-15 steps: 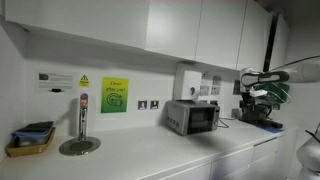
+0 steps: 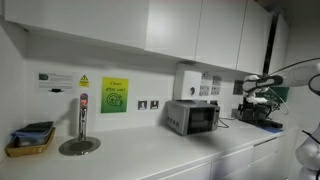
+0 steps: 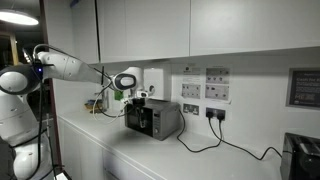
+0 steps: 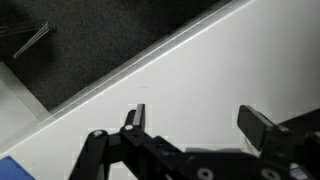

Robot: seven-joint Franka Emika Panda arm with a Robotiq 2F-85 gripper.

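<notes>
My gripper is open in the wrist view, its two dark fingers wide apart above the white countertop (image 4: 165, 95), with nothing between them. A grey microwave (image 3: 157, 117) with a dark front stands on the counter against the wall. In exterior view 2 the arm reaches over from the left, and the gripper (image 3: 138, 97) appears close to the microwave's upper front; the exact gap cannot be judged. In exterior view 1 the same microwave (image 2: 193, 117) stands mid-counter, and the arm (image 2: 266, 80) is at the far right.
A sink tap (image 2: 83, 115) and a basket (image 2: 32, 138) are at the left end of the counter. A black appliance (image 3: 300, 157) stands at the right in exterior view 2. Cables (image 3: 212, 147) trail along the wall. Cupboards hang above; much of the counter is clear.
The arm at the right has shifted slightly, its gripper end appearing a little lower. The microwave and the other counter items have not moved.
</notes>
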